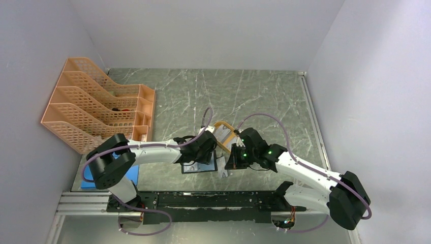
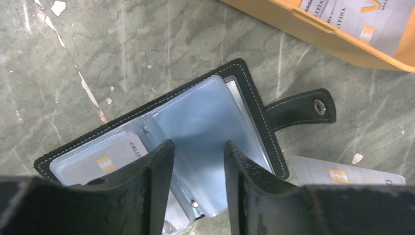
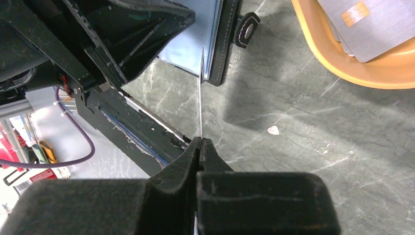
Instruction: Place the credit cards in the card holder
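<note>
The card holder (image 2: 205,122) lies unfolded on the marble table, a dark cover with clear bluish sleeves and a snap strap. One card (image 2: 115,159) sits inside its left sleeve. Above the right sleeve stands my left gripper, partly open with nothing between its fingers. My right gripper is shut on a silver credit card (image 3: 200,105), seen edge-on in the right wrist view. In the left wrist view this card (image 2: 347,172) is beside the holder's right edge. Whether its edge touches the holder is unclear.
An orange tray (image 1: 215,124) with several more cards stands just behind the holder. A peach slotted rack (image 1: 147,101) fills the back left, and a blue sheet (image 1: 131,175) lies at the front left. The back and right of the table are otherwise clear.
</note>
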